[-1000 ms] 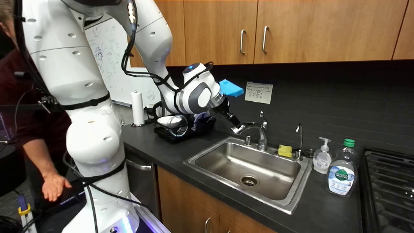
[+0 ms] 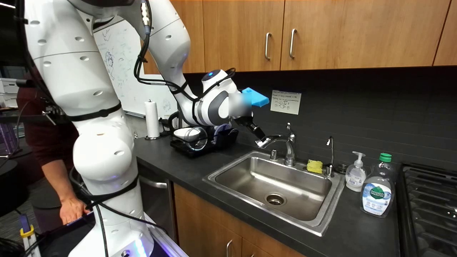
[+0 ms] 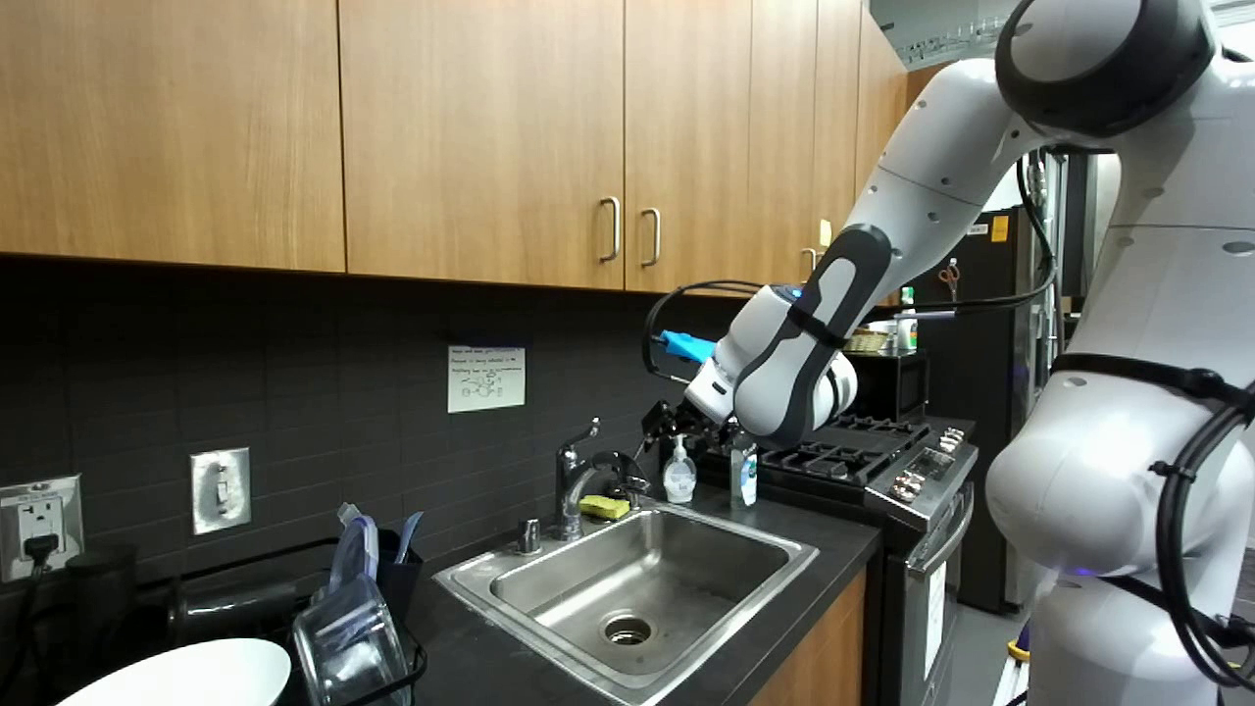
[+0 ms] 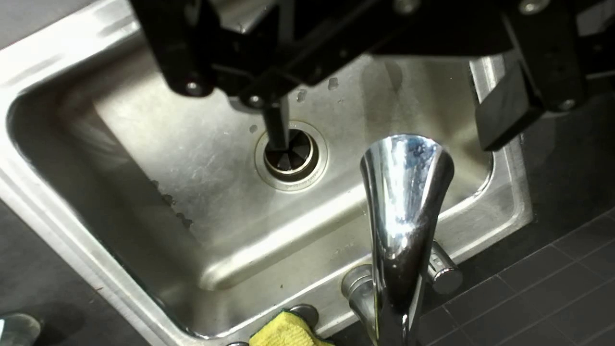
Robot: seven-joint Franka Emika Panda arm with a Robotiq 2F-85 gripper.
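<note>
My gripper is open, its two black fingers spread wide apart in the wrist view. One finger (image 4: 277, 124) overlaps the drain in that view; the other finger (image 4: 507, 109) is over the sink's right rim. The chrome faucet spout (image 4: 406, 190) comes up to the gap between them, though its exact depth against the fingertips is unclear. Seen from exterior view 1, the gripper (image 2: 259, 134) is right by the tip of the faucet (image 2: 289, 147), above the back left of the sink (image 2: 222, 172). No held object shows. Exterior view 2 hides the fingertips.
A yellow sponge (image 2: 315, 166) lies behind the sink, beside a small second tap (image 2: 330, 147). Soap bottle (image 2: 356, 173) and dish soap (image 2: 377, 195) stand at right near the stove (image 2: 430, 205). A dish rack (image 2: 184, 147) occupies the left counter. The sink basin is empty.
My arm, gripper and the sink things look unmoved. At the left, the person behind the arm has shifted, and their hand has turned and moved slightly right.
</note>
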